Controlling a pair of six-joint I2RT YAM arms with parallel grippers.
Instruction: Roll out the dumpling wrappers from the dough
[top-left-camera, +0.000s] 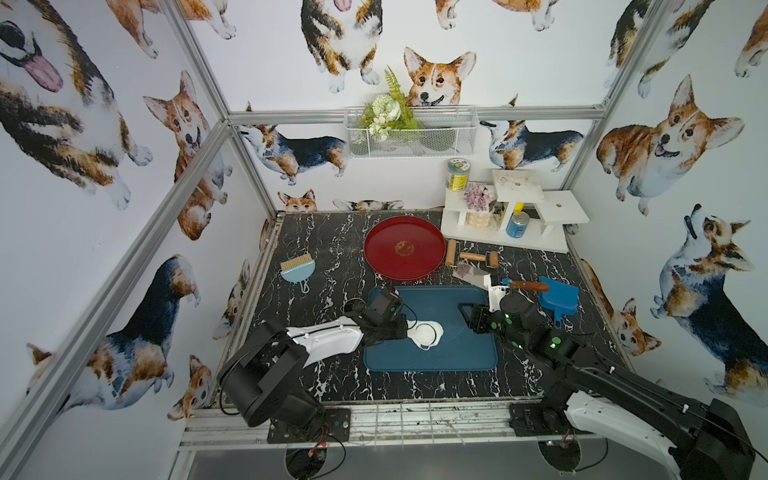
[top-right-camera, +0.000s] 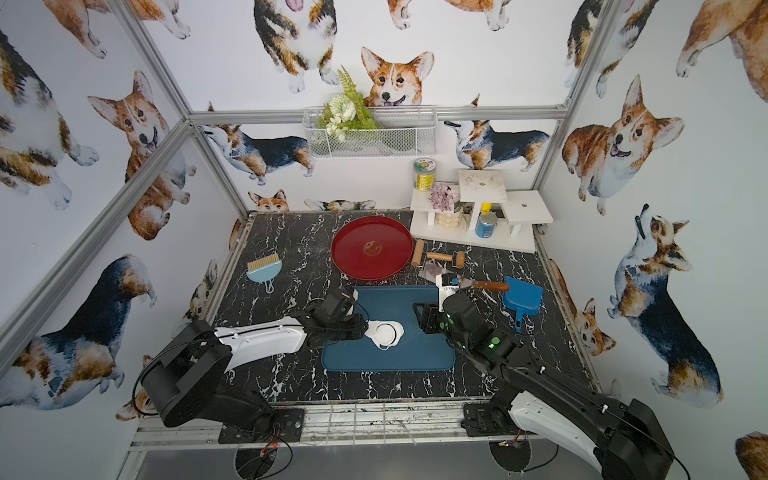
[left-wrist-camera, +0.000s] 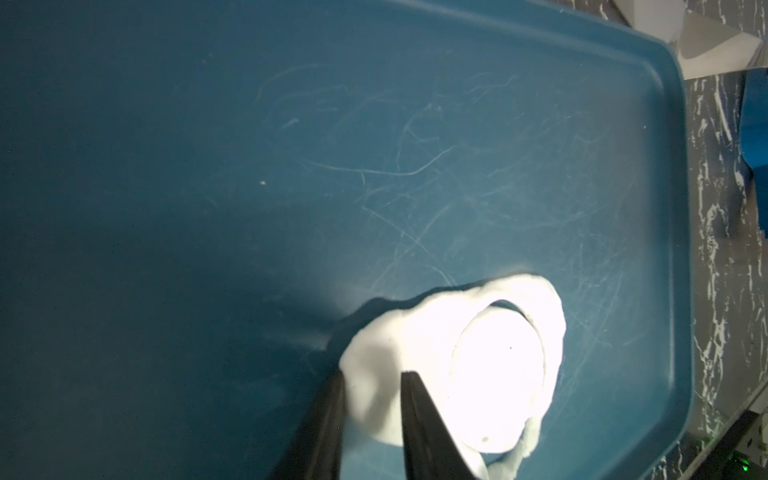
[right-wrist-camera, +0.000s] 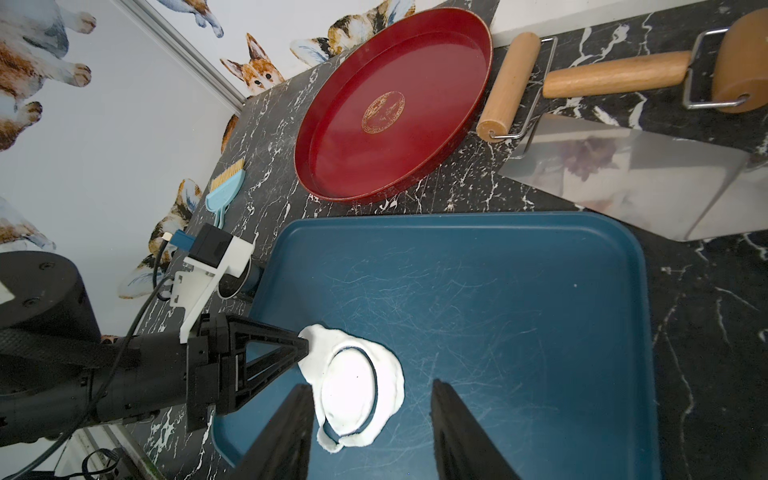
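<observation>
A flat sheet of white dough (right-wrist-camera: 389, 373) lies on the blue tray (left-wrist-camera: 480, 104), with a round wrapper (left-wrist-camera: 496, 376) cut inside it. A dark gap parts the circle from the surrounding ring on part of its edge; a thin strip trails at the near end. At the dough's left edge is my left gripper, its fingers partly apart and dough visible in the gap. Whether the fingers touch the dough, I cannot tell. My right gripper stands open over the tray's right part, holding nothing.
Behind the tray lie a red round plate (top-left-camera: 405, 248), a wooden roller (right-wrist-camera: 616, 76) and a metal scraper (right-wrist-camera: 624, 172). A blue dustpan (top-left-camera: 558, 297) is at right, a brush (top-left-camera: 297, 270) at left. The tray's right half is bare.
</observation>
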